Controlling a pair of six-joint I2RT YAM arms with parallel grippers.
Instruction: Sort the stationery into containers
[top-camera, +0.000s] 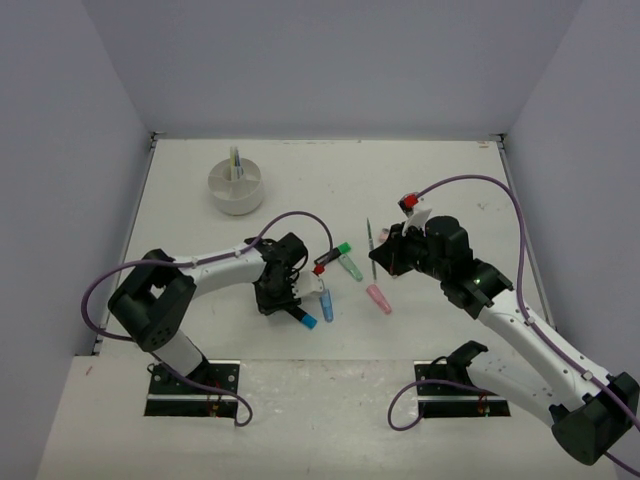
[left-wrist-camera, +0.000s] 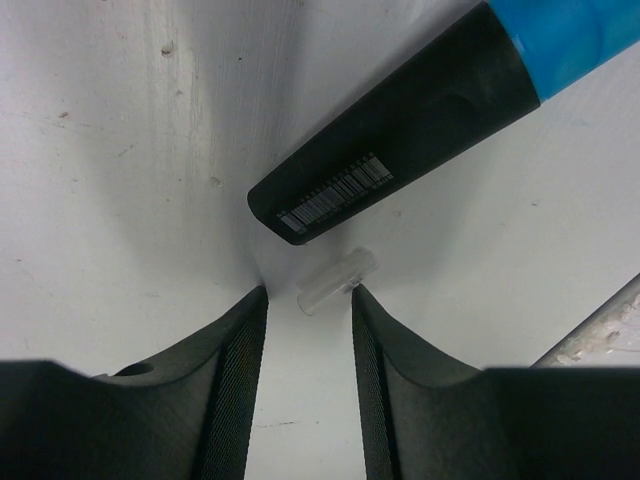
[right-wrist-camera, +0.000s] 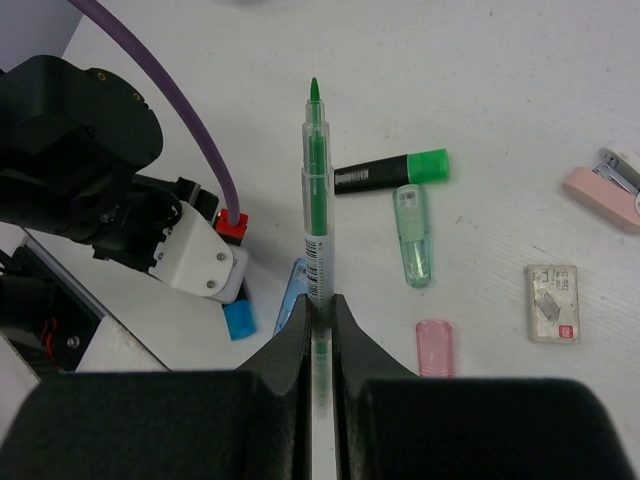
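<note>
A black marker with a blue cap (left-wrist-camera: 450, 110) lies on the table, its tapered end close ahead of my left gripper. The left fingers stand apart, and a small clear piece (left-wrist-camera: 335, 282) shows between their tips, close to the right one; whether they touch is unclear. In the top view the left gripper (top-camera: 268, 308) is over the marker's black end. My right gripper is shut on a clear-bodied green pen (right-wrist-camera: 317, 200), held upright in the right wrist view. Its tip points away from the fingers.
A white round container (top-camera: 236, 206) with pens in it stands at the back left. Loose on the table are a black-and-green marker (right-wrist-camera: 390, 172), a green tube (right-wrist-camera: 413, 240), a blue one (top-camera: 326, 305), a pink one (top-camera: 379, 299), a pink stapler (right-wrist-camera: 605, 195) and a small box (right-wrist-camera: 553, 303).
</note>
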